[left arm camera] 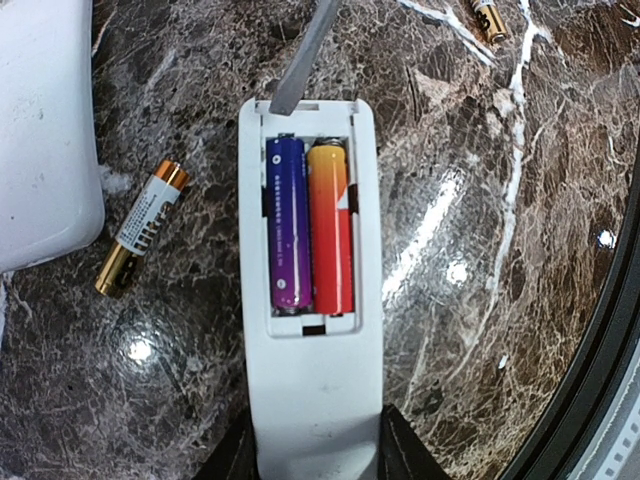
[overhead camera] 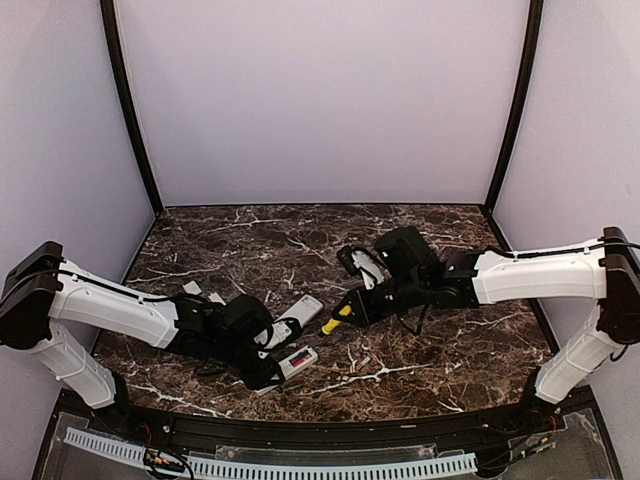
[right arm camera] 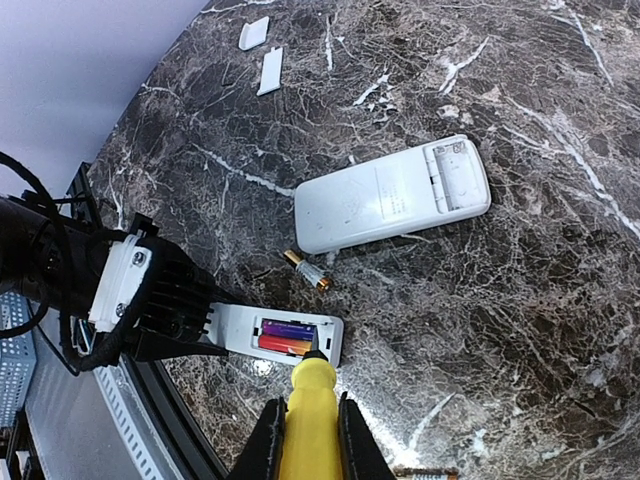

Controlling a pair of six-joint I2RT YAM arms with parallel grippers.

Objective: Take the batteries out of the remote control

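A white remote lies with its battery bay exposed, holding a purple battery and an orange-red one. My left gripper is shut on its closed end. My right gripper is shut on a yellow-handled tool, whose flat metal blade hangs over the far end of the bay in the left wrist view; whether it touches cannot be told. A loose battery lies beside the remote, and another farther off.
A second, larger white remote with an empty bay lies behind. Two small white covers lie at the back left. The marble table is otherwise clear at the back; its front edge is close to the held remote.
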